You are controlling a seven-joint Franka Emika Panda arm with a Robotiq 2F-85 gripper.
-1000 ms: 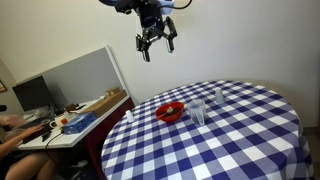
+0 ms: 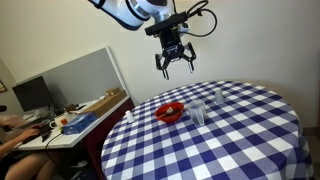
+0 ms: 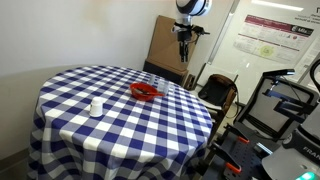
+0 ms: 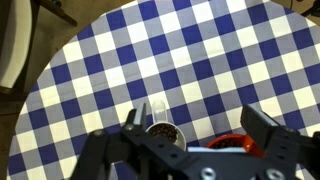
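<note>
My gripper (image 2: 179,70) hangs in the air above the table, pointing down. Its fingers are spread wide with nothing between them. Below it on the checked cloth stands a red bowl (image 2: 170,117) with something inside that is too small to make out. Right beside the bowl is a clear cup (image 2: 197,113). From the wrist view, this cup (image 4: 162,112) shows dark contents and lies between the fingers' lines, well below them. The red bowl (image 4: 243,143) is partly hidden behind the gripper's body there.
A small white container (image 2: 219,97) stands behind the clear cup, and another white one (image 3: 96,107) sits at the table's opposite side. Much of the blue-and-white checked table (image 2: 240,145) is free. A desk with a monitor (image 2: 31,92) stands to the left.
In exterior view 1 the gripper has moved to the right and lower, toward the space over the bowl and clear cup. Its fingers stay open, and the objects on the table have not moved.
</note>
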